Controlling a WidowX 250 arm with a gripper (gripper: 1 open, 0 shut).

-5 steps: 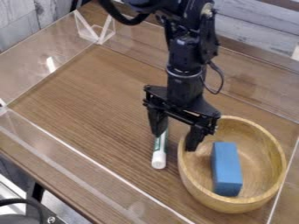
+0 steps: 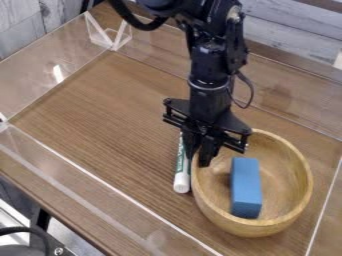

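The black gripper (image 2: 198,150) is low at the centre of the camera view, its fingers down at the left rim of a round wooden bowl (image 2: 278,222). Whether it holds the rim or is apart from it I cannot tell. A white marker-like stick (image 2: 182,178) with green print lies on the table just left of the bowl, partly behind the gripper. A blue block (image 2: 246,195) stands out inside the bowl, toward its middle.
The wooden table (image 2: 94,115) is clear to the left of the arm. Clear low panels edge it at the left, and a white plank wall is behind at the upper right.
The gripper's fingers have drawn closer together at the bowl's left rim. The bowl and the blue block have shifted a little to the left.
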